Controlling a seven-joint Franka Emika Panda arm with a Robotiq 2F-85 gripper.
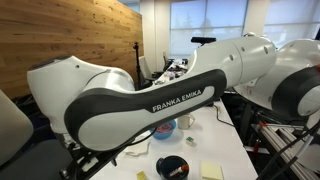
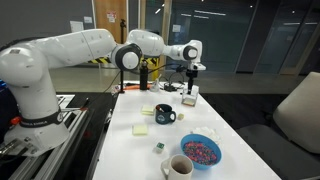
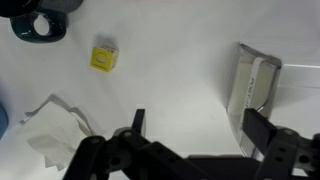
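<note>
My gripper stands open in the wrist view, its dark fingers wide apart with bare white table between them. To the right, partly behind a finger, lies a shallow grey-rimmed container with a pale strip inside. A small yellow block rests at upper left, near the edge of a dark mug. Crumpled white tissue is at lower left. In exterior view 2, the gripper is at the table's far end, close above the container; contact cannot be judged.
Nearer in exterior view 2 are the dark mug, a blue bowl of reddish pieces and a light mug. Pale yellow squares, one being a flat square, lie left. A grey chair borders the table's right side.
</note>
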